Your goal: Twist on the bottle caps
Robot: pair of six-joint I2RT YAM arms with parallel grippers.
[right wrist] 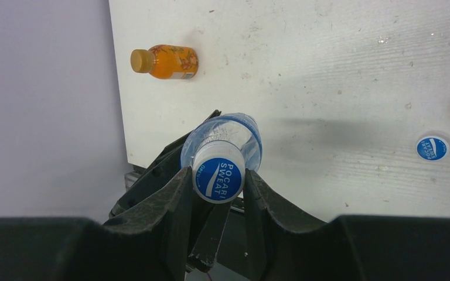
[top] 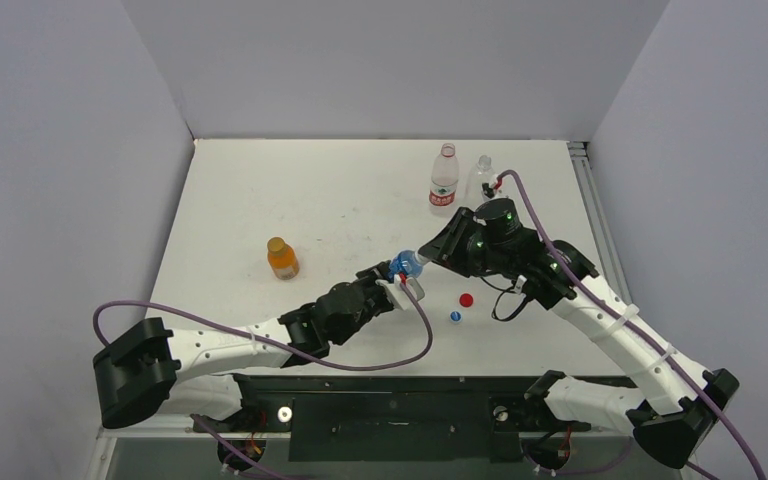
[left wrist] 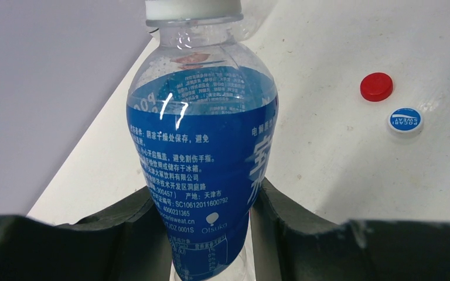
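A blue-labelled Pocari Sweat bottle [left wrist: 205, 146] is held by my left gripper, shut around its lower body. In the top view the same bottle [top: 407, 264] lies tilted between both arms, its neck toward the right one. A white cap [right wrist: 218, 178] with a blue top sits at its mouth. My right gripper is shut on this cap, one finger on each side. Whether the threads are engaged cannot be told. On the table lie a red cap [top: 466, 300] and another blue-and-white cap [top: 455, 316].
An orange bottle with a yellow cap [top: 282, 258] stands on the left of the table. Toward the back right are a clear bottle with a red-and-white label [top: 444, 178] and another clear bottle [top: 479, 182], partly behind the right arm. The back left table is free.
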